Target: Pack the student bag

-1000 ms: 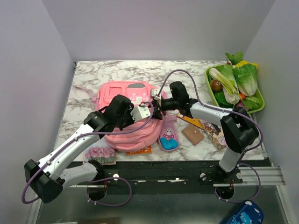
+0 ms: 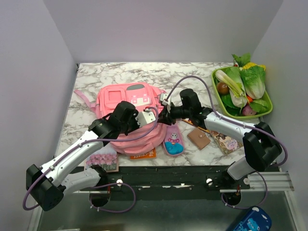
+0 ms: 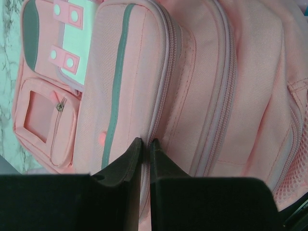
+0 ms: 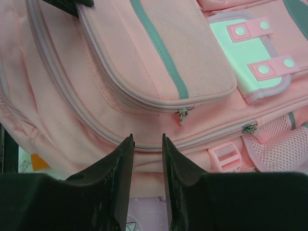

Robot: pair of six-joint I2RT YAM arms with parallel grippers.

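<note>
A pink backpack (image 2: 126, 94) lies on the marble table, its bulging front pocket facing up. In the left wrist view, my left gripper is shut on the zipper edge of that pocket. My right gripper stands partly open over the bag's right side, nothing between its fingers. Ahead of them, in the right wrist view, the front pocket's zipper pull (image 4: 183, 116) hangs at the pocket's corner. Another zipper pull (image 4: 250, 129) sits farther right on the main seam. Both zippers look closed where they show; the bag's inside is hidden.
Right of the bag lie a pink pencil case (image 2: 173, 147), a brown wallet (image 2: 198, 138) and a notebook (image 2: 227, 142). A tulip-covered book (image 2: 103, 160) and an orange packet (image 2: 144, 154) rest at the front edge. A green vegetable basket (image 2: 265, 111) occupies the back right.
My right arm's elbow has swung toward the right and front, and its gripper has shifted slightly near the bag's right edge. The left arm holds its place.
</note>
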